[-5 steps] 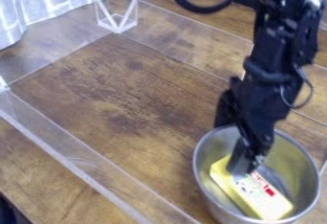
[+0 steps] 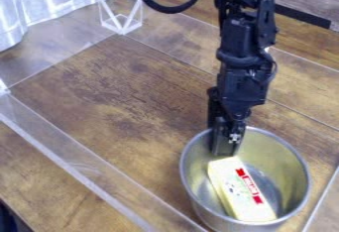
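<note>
My black gripper (image 2: 228, 137) reaches down from the top to the upper-left rim of a grey metal pot (image 2: 286, 159) at the bottom right of the camera view. A pale yellow box with red and white markings (image 2: 240, 188) lies tilted inside the pot, just below the fingertips. The fingers are dark and overlap, so their spread and whether they touch the box or rim cannot be made out.
The wooden table (image 2: 106, 97) is largely bare to the left of the pot. A clear stand (image 2: 121, 16) is at the back left, near white curtains. Transparent strips run along the table's left and front.
My arm and gripper have moved back and left, to the pot's upper-left rim. The pot and box have shifted slightly left.
</note>
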